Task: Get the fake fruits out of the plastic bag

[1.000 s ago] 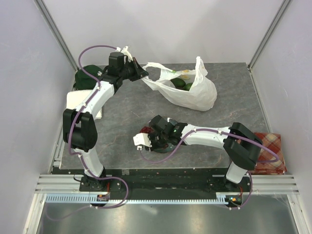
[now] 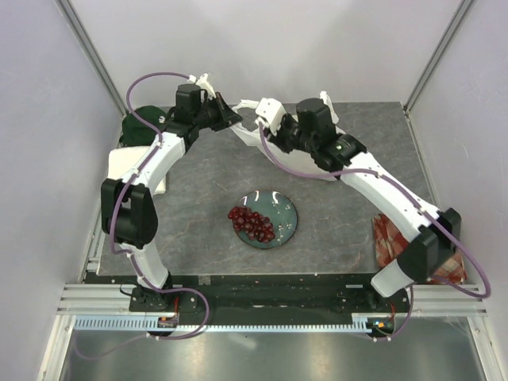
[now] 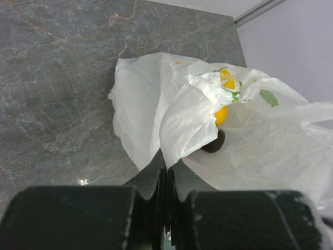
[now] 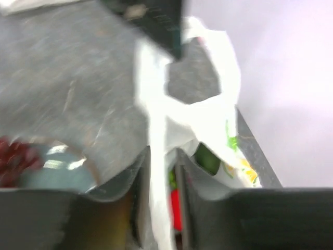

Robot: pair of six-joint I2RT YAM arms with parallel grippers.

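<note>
The white plastic bag (image 2: 251, 136) lies at the back of the table, its rim drawn up to the left. My left gripper is shut on that rim, the thin film gathered between its fingertips. Inside the bag, the left wrist view shows a yellow fruit (image 3: 221, 115) and a dark one (image 3: 213, 142). A dark green fruit (image 4: 206, 159) and something red (image 4: 176, 211) show in the blurred right wrist view. Over the bag's mouth is my right gripper, fingers apart, with the bag's edge and contents visible beyond them. From above, my right arm hides most of the contents.
A bunch of dark red grapes (image 2: 254, 225) rests on a blue-green plate (image 2: 282, 210) at the front centre. A dark green item (image 2: 141, 127) and a white item (image 2: 121, 162) lie at left; a red checkered cloth (image 2: 385, 238) lies at right.
My right gripper has moved from the plate up and back to the bag, leaving the grapes on the plate in plain view. The left arm stays put, holding the rim.
</note>
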